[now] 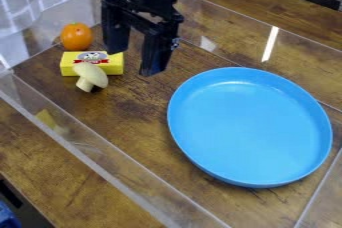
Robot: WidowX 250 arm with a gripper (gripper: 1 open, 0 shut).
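My gripper (134, 47) hangs in the upper middle of the camera view, dark and open, with its fingers spread over the table. Just left of and below it sit a yellow box (104, 62) with a printed label and a pale mushroom-shaped piece (90, 76) at its front. An orange fruit (76, 36) rests at the upper left, behind the box. A large blue plate (250, 126) fills the lower right of the table.
The wooden table (107, 152) is clear at front left and back right. A transparent edge or panel runs along the left and front.
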